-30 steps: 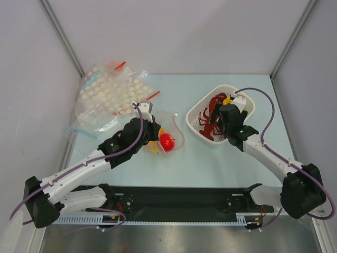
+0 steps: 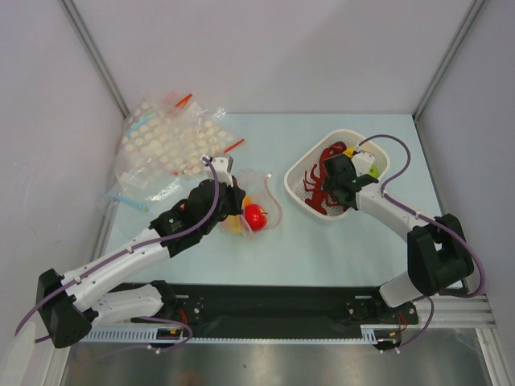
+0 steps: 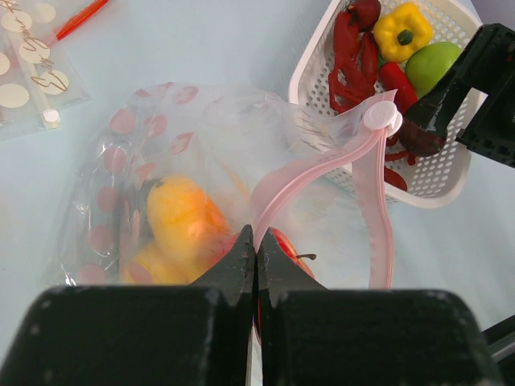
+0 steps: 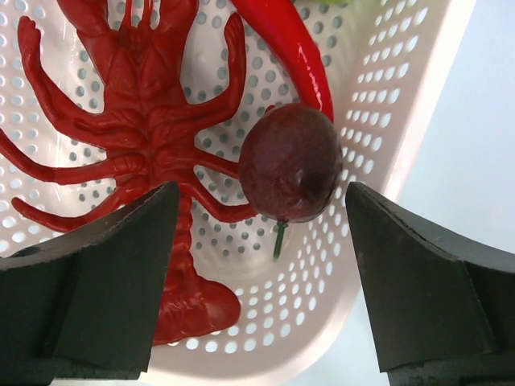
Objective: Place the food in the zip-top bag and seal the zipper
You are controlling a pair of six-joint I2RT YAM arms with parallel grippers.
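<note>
The clear zip bag [image 3: 233, 121] lies with its mouth spread and holds yellow food [image 3: 173, 221] and a red fruit [image 3: 290, 251]. At its pink-edged mouth, my left gripper is shut on the bag's rim. Over the white basket [image 2: 294, 173], my right gripper is open, its fingers apart on either side of a dark round fruit [image 4: 290, 161]. That fruit rests on the basket floor near the wall, touching neither finger. A red lobster [image 4: 149, 129] and a red chili [image 4: 294, 48] lie beside it.
A yellow pepper [image 3: 402, 32] and a green fruit [image 3: 432, 68] are also in the basket. Flat dotted bags [image 2: 161, 145] cover the table's back left. Bare table [image 2: 322, 257] shows in front of the basket.
The right arm has shifted left, and its gripper has moved slightly over the basket, toward the dark fruit's side. The left arm and the bag have stayed still.
</note>
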